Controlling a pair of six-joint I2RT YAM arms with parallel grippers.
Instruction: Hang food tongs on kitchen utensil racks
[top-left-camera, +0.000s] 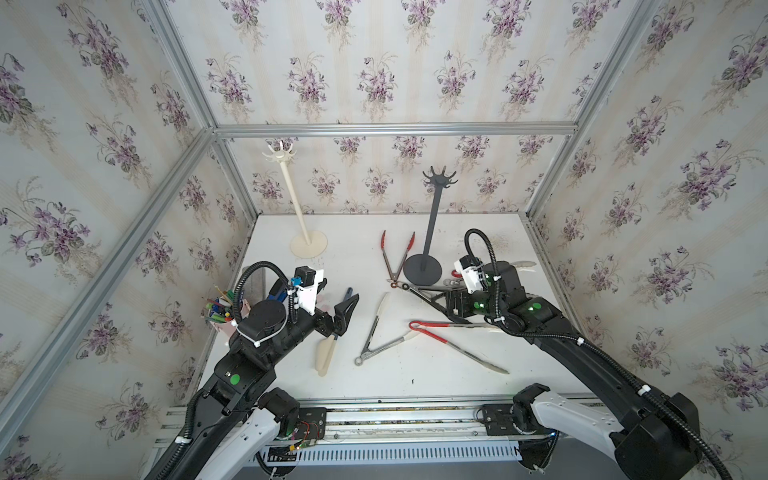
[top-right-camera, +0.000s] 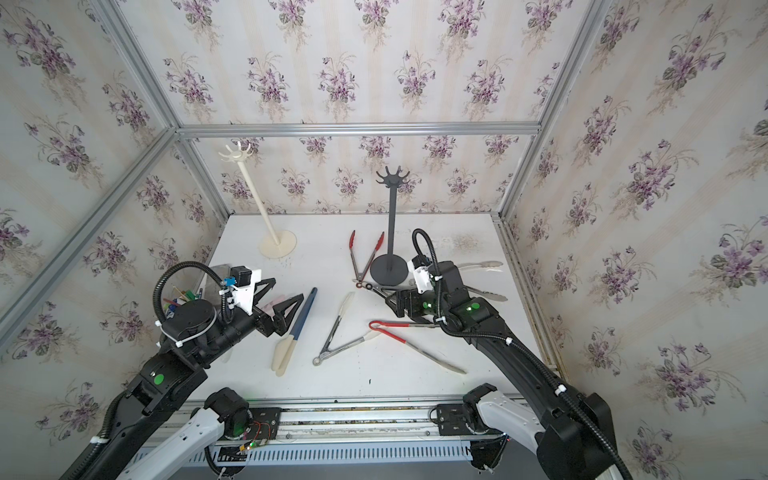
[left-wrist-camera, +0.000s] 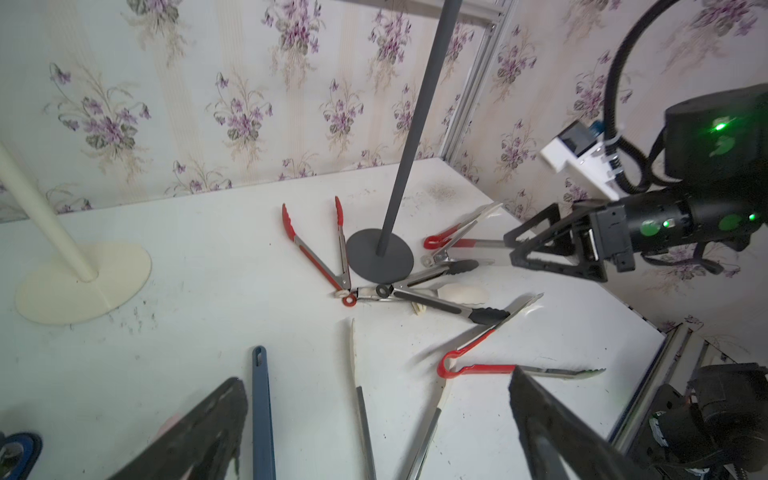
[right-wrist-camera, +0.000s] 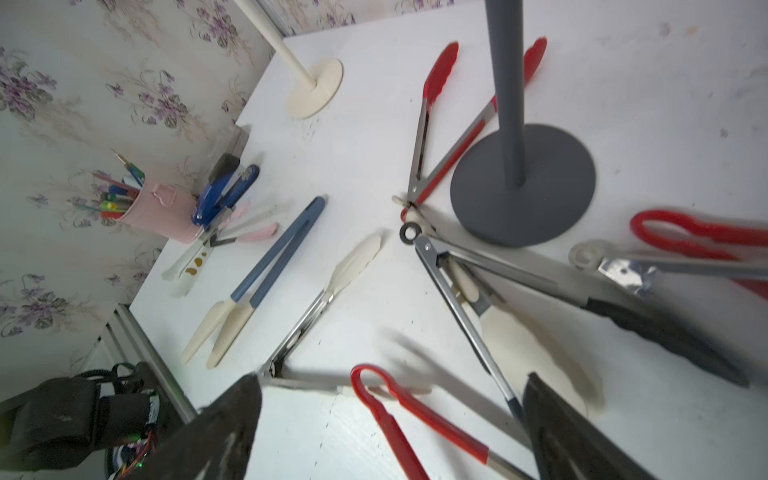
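Observation:
Several tongs lie on the white table, and no tongs hang on the cream rack (top-left-camera: 296, 200) or the dark grey rack (top-left-camera: 433, 220). In the right wrist view, black-tipped tongs (right-wrist-camera: 512, 276) lie splayed by the grey base, overlapping cream-headed tongs (right-wrist-camera: 524, 352). Red-tipped tongs (right-wrist-camera: 418, 152) lie behind them, red-handled tongs (right-wrist-camera: 392, 428) in front. Above the black-tipped pair my right gripper stands open and empty. My left gripper (top-right-camera: 287, 291) is open too, over the table near blue-handled tongs (right-wrist-camera: 276, 268). Cream-tipped tongs (right-wrist-camera: 308, 316) lie between the two arms.
A pink cup (right-wrist-camera: 164, 206) of pens stands at the left edge, with blue-handled scissors (right-wrist-camera: 232, 192) beside it. More red-handled tongs (right-wrist-camera: 712, 248) lie right of the grey base. Bare table shows between the two racks.

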